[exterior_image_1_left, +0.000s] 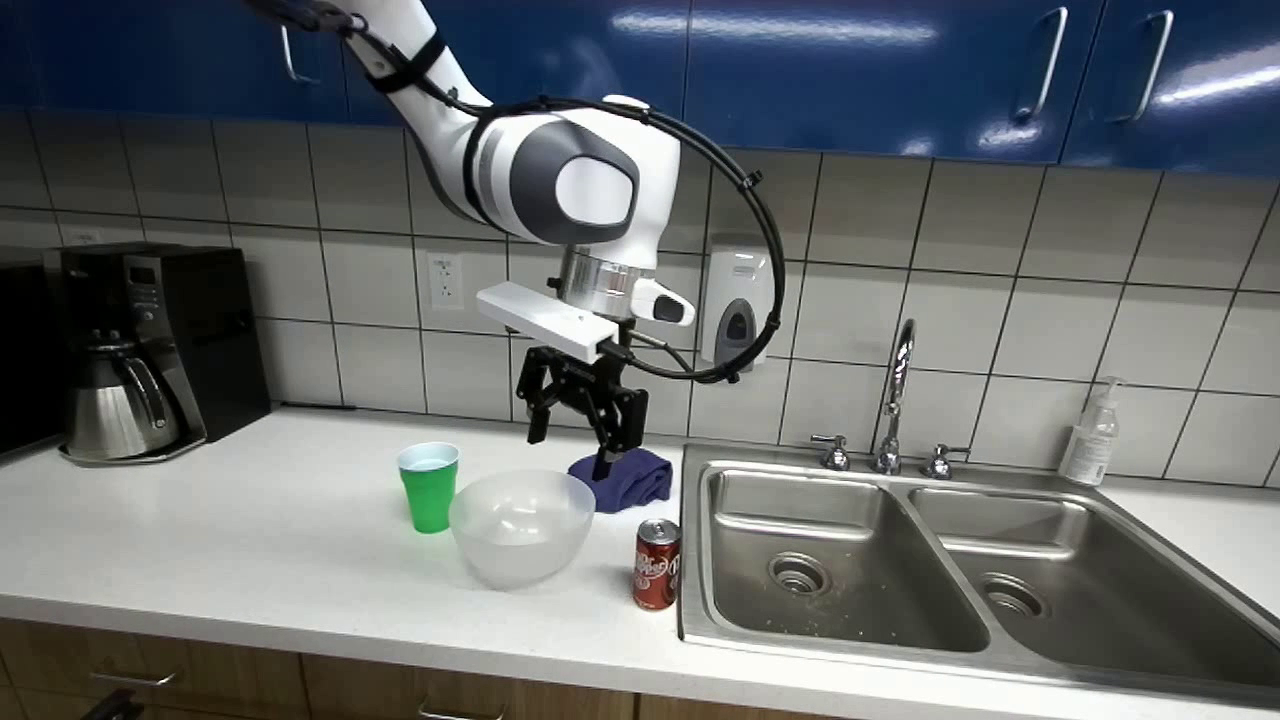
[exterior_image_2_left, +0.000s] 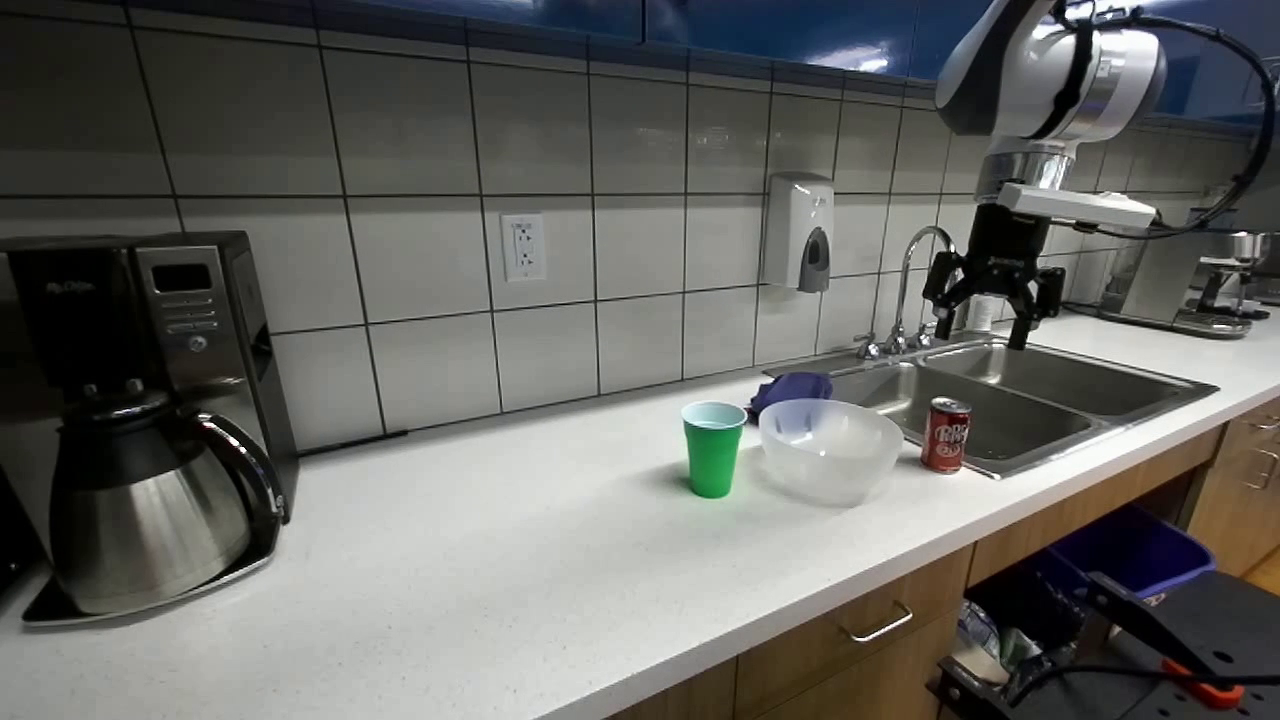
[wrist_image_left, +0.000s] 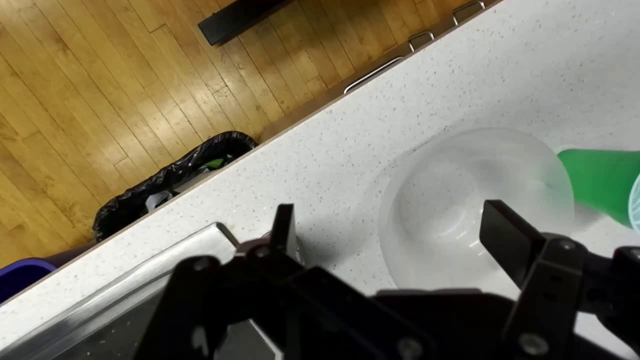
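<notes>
My gripper (exterior_image_1_left: 569, 454) hangs open above the counter, its fingers spread and nothing between them. Below it in the wrist view, a translucent bowl (wrist_image_left: 444, 198) stands empty, partly covered by the right finger (wrist_image_left: 507, 240). A green cup (exterior_image_1_left: 428, 490) is upright on the bowl's left side in exterior view 1. On the bowl's right, close to the sink, stands a red soda can (exterior_image_1_left: 656, 566); in the wrist view it is mostly hidden behind the left finger (wrist_image_left: 283, 231). A folded purple cloth (exterior_image_1_left: 624, 480) lies behind the bowl.
The double steel sink (exterior_image_1_left: 702, 600) with its faucet (exterior_image_1_left: 895, 396) takes up the right side. A coffee maker (exterior_image_1_left: 198, 342) stands at the far left, with bare counter (exterior_image_1_left: 276, 516) before the cup. A soap dispenser (exterior_image_2_left: 797, 234) hangs on the tiled wall.
</notes>
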